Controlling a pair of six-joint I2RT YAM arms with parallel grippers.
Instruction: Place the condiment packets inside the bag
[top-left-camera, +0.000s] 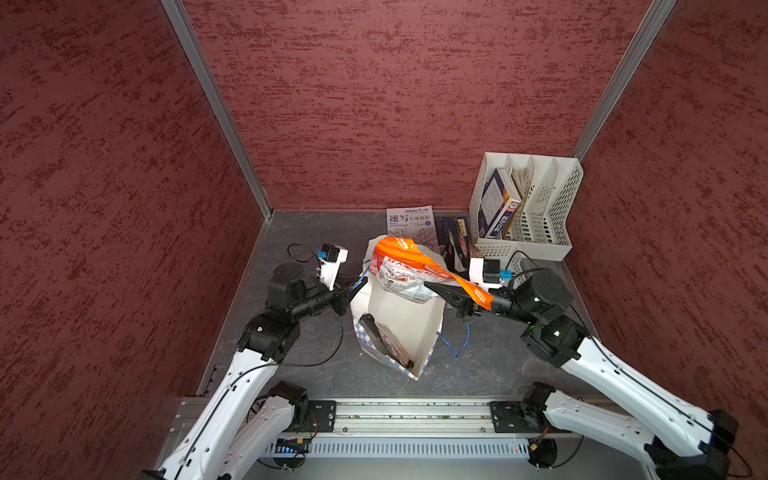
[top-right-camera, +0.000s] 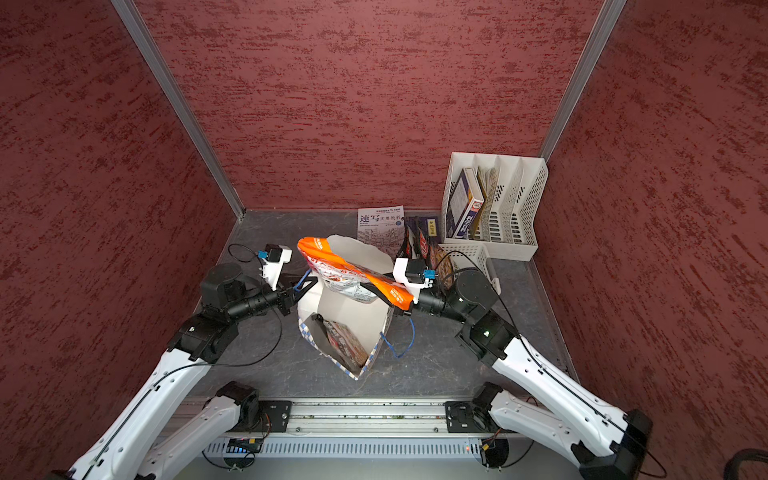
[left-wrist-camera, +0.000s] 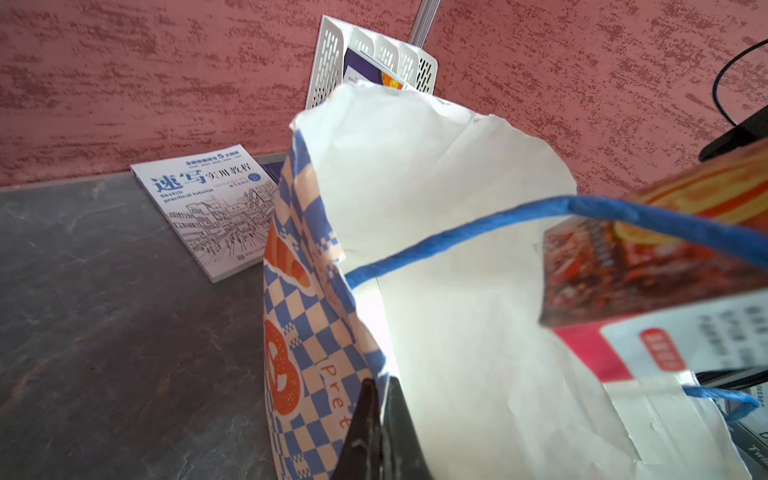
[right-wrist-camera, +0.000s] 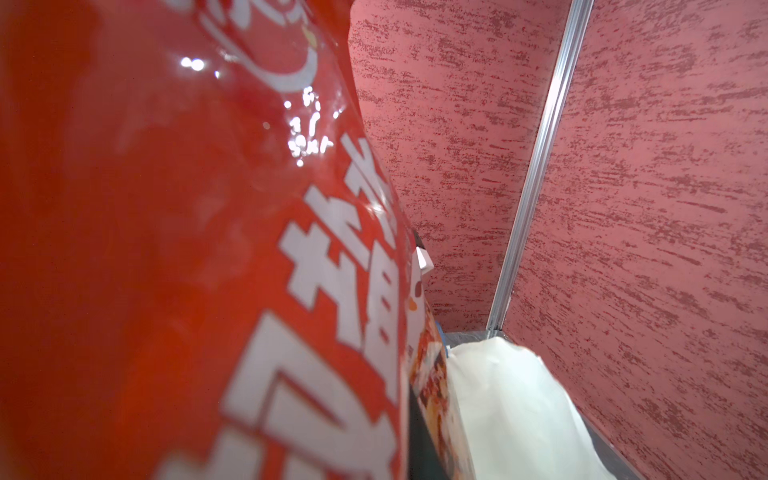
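The open checked paper bag (top-left-camera: 408, 336) stands mid-table, with a dark packet (top-left-camera: 376, 336) and a reddish one (top-right-camera: 345, 344) inside. My left gripper is shut on the bag's left rim, beside a blue handle (left-wrist-camera: 480, 228). My right gripper (top-left-camera: 430, 289) is shut on a large orange-red condiment packet (top-left-camera: 400, 256), held over the bag's opening; in the right wrist view this packet fills the left half and hides most of that gripper.
A white rack (top-left-camera: 544, 200) with books stands at the back right, a smaller white basket in front of it. A sketch book (left-wrist-camera: 200, 208) and dark packages lie behind the bag. The table's left part is clear.
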